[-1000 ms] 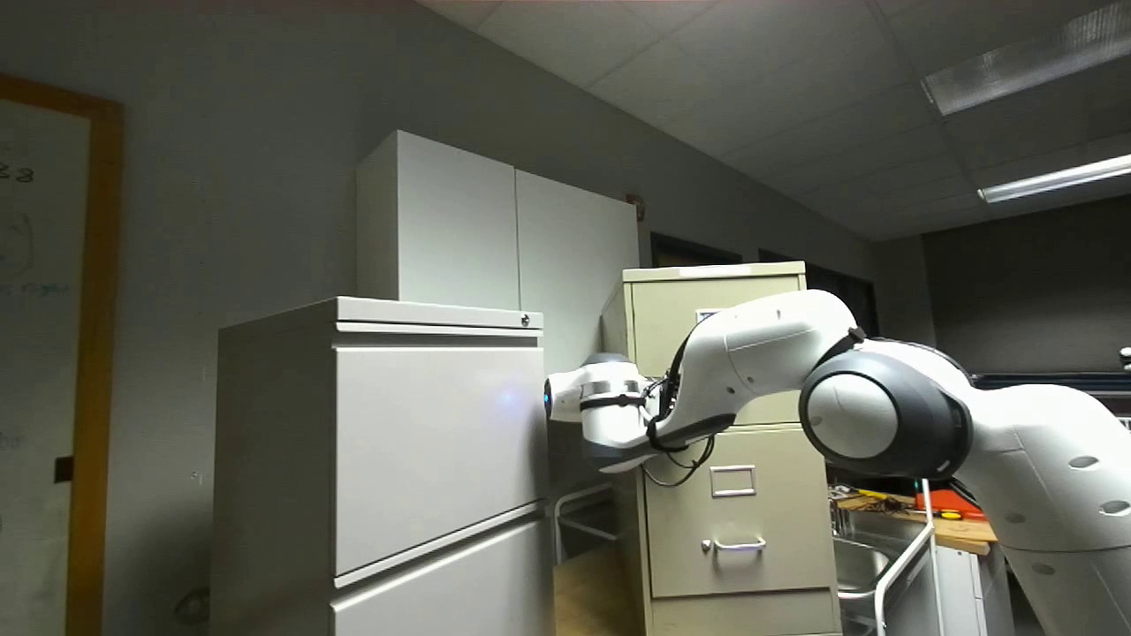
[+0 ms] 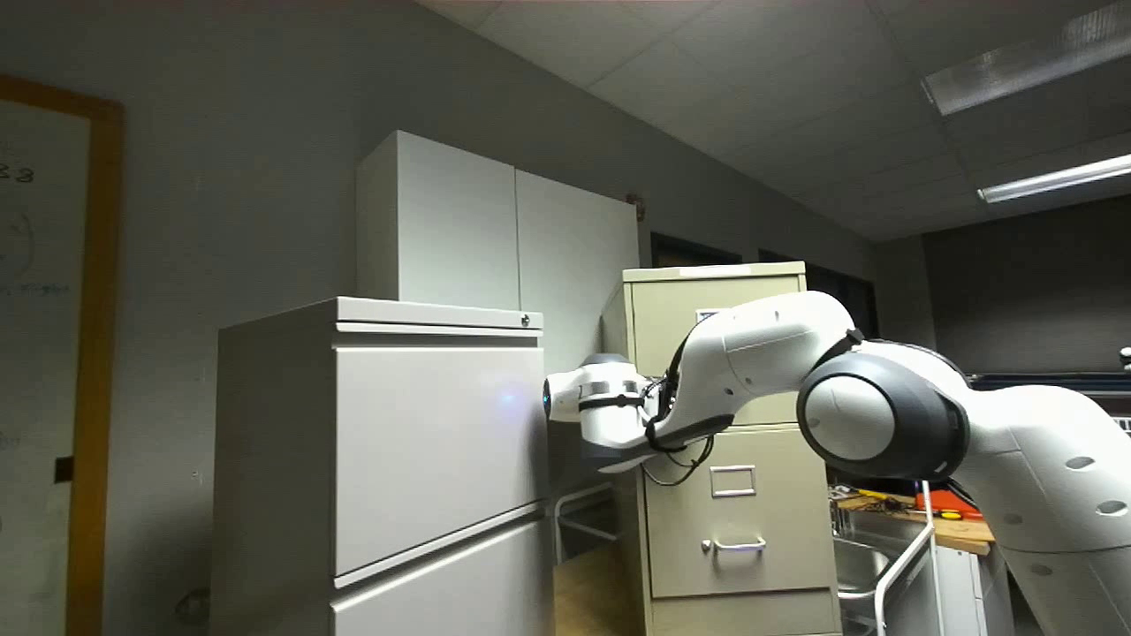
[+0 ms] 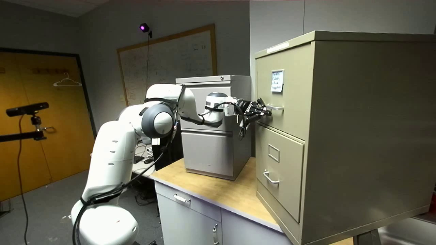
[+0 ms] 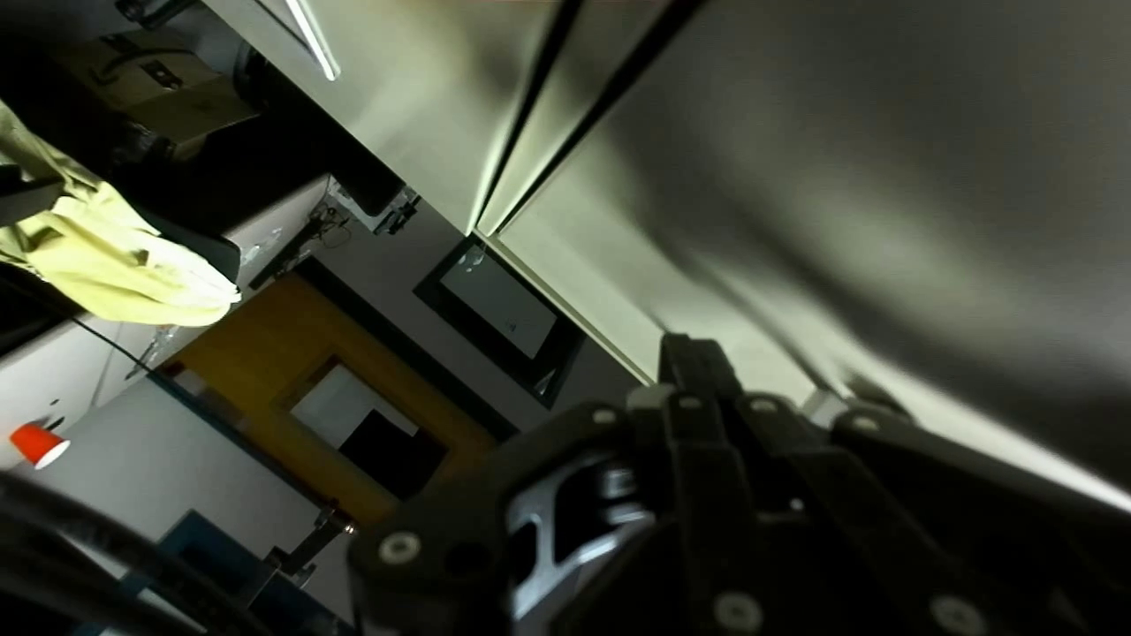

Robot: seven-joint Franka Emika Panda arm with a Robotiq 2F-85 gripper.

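Note:
A beige filing cabinet stands at the right in exterior view 2, its upper drawer carrying a paper label and a metal handle. My gripper is at the left end of that handle, close against the drawer front; contact cannot be made out. In the wrist view the gripper is shut, its dark fingertips together and nothing visible between them. A blurred handle part shows just right of the fingers. The arm hides the gripper in exterior view 1.
Beside the beige cabinet stands a grey cabinet on the wooden counter, close behind my wrist. The lower beige drawer has its own handle. A pole-mounted camera is at the far left. Open floor lies left of the arm base.
The arm has hardly moved, with at most a tiny shift at the elbow. Both cabinets look the same as they did a second ago.

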